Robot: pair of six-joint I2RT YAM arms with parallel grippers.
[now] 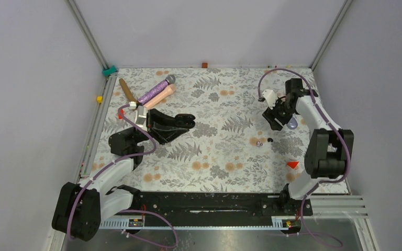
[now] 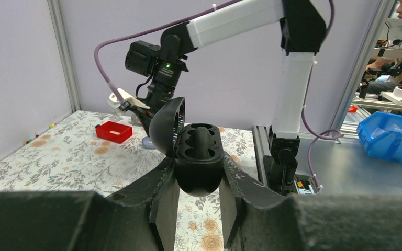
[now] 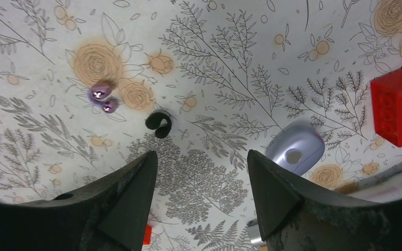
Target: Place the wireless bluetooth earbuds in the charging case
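The black charging case (image 2: 200, 170) is held up with its lid (image 2: 166, 128) standing open, and dark hollows show in its inner face. My left gripper (image 1: 180, 126) is shut on it, fingers on both sides of the body. A black earbud (image 3: 159, 124) lies on the patterned cloth, and a shiny purple earbud (image 3: 102, 97) lies close by it. Over the right part of the table, my right gripper hangs open with nothing between its fingers. Both earbuds lie ahead and to the left of its fingertips in the right wrist view.
A lavender rounded object (image 3: 296, 148) and a red open box (image 3: 398, 103) lie to the right of the right gripper. A red triangular piece (image 1: 292, 164) is near the front right. A purple glittery microphone (image 1: 154, 91) and other objects lie back left. Mid-table is clear.
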